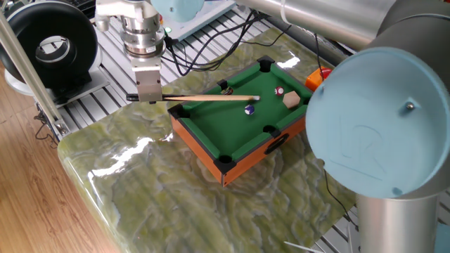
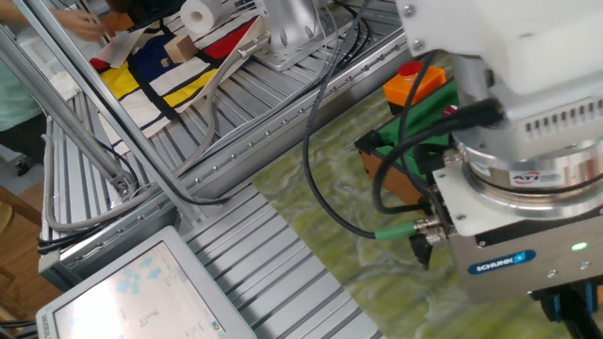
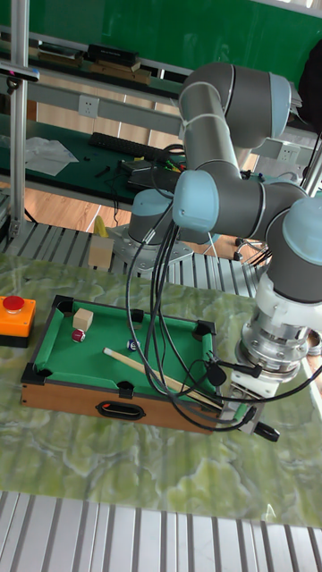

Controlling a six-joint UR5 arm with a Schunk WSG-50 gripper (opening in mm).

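Note:
My gripper is shut on a wooden cue stick near its black handle end, just off the left end of a toy pool table. The cue's pale tip extends over the green felt, close to a blue-and-white ball; whether they touch cannot be told. Farther along the felt lie a red-and-white ball and a wooden block. From the opposite side, the gripper appears at the table's right end, partly covered by cables. In exterior view 2 its fingers are mostly out of frame.
An orange box with a red button stands beside the pool table's far end. Black cables hang from the arm across the play area. The green marbled surface in front is clear.

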